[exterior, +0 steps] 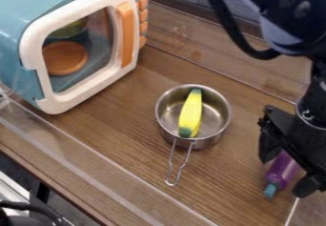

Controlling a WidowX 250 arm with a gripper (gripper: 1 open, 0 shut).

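My black gripper (285, 161) is at the lower right, open, its fingers around a purple object with a teal end (277, 178) lying on the wooden table. A yellow banana-like toy (192, 112) with green ends lies in a steel pot (170, 113), whose long wire handle points toward the front edge.
A toy microwave (29, 22) in teal and white stands at the back left, with an orange plate (67, 58) inside. The middle of the table (109, 134) has the steel pot on it. A black cable arches over the back right.
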